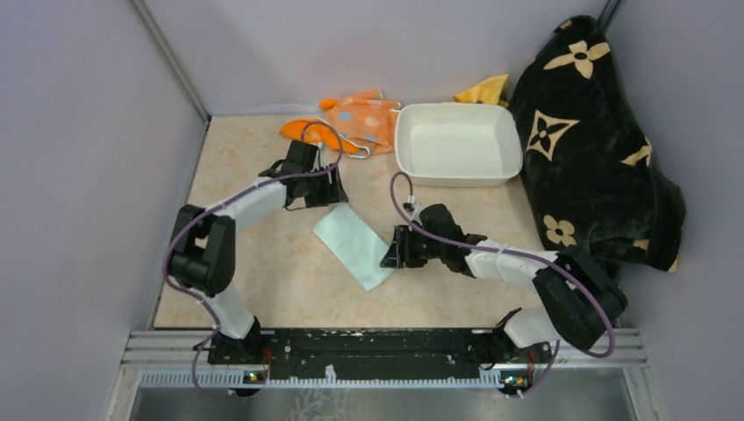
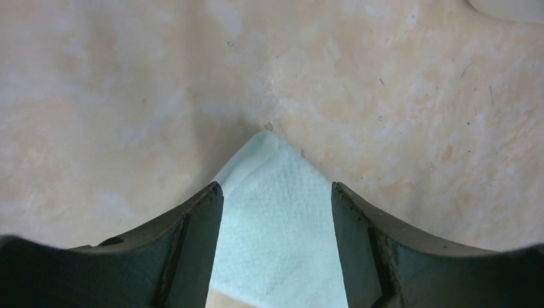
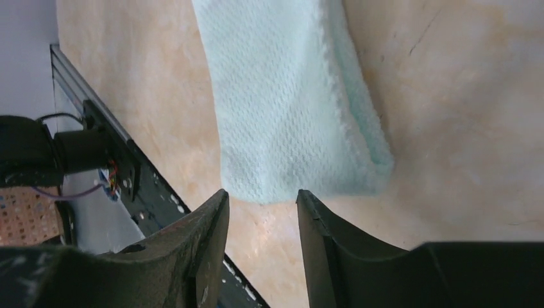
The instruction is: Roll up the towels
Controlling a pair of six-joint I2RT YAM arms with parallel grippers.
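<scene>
A pale mint towel [image 1: 351, 241] lies folded and slanted on the table, from upper left to lower right. My left gripper [image 1: 335, 197] is at its upper-left end, open above a corner; in the left wrist view that corner [image 2: 269, 205] shows between and ahead of the fingertips. My right gripper [image 1: 390, 259] is at the lower-right end. In the right wrist view its fingertips [image 3: 306, 202] stand apart at the towel's [image 3: 289, 109] near edge, with nothing visibly held between them. Along one long side a folded layer shows.
A white bin [image 1: 456, 140] stands at the back. Orange cloths [image 1: 360, 123] and a yellow cloth [image 1: 481, 90] lie behind. A dark patterned blanket [image 1: 614, 184] covers the right side. The table is clear left of and below the towel.
</scene>
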